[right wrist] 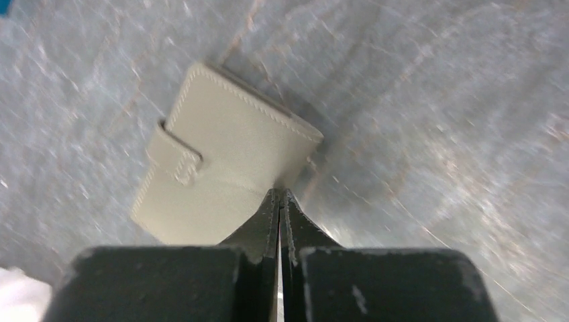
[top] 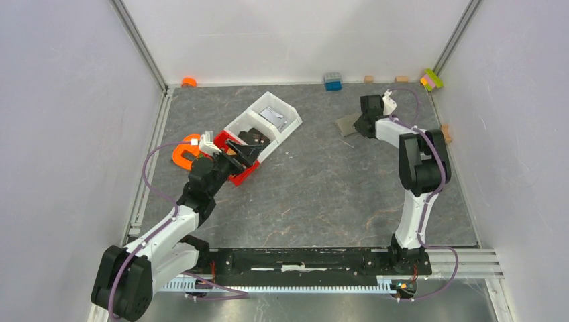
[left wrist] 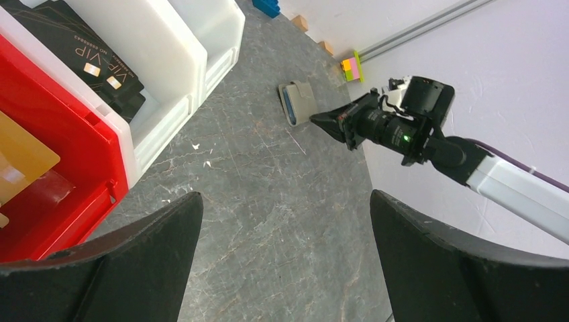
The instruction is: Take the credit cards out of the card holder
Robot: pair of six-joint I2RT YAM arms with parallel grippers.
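Observation:
A beige card holder (right wrist: 231, 151) with a small strap lies flat on the grey table, back right in the top view. My right gripper is shut, its fingertips at the holder's near right edge; nothing shows between them. No card sticks out of the holder in the right wrist view, and its lower part is hidden by my fingers. A dark blue edge shows along the holder (left wrist: 298, 102) in the left wrist view. Far off to the left, my left gripper (top: 252, 158) stands open and empty over the red bin's corner.
A white two-part tray (top: 290, 131) holds black cards (left wrist: 74, 50) and a pale item. Beside it, the red bin (left wrist: 87, 151) contains a yellow card (left wrist: 20, 157). Blue blocks (top: 333, 86) stand by the back wall. Mid-table is clear.

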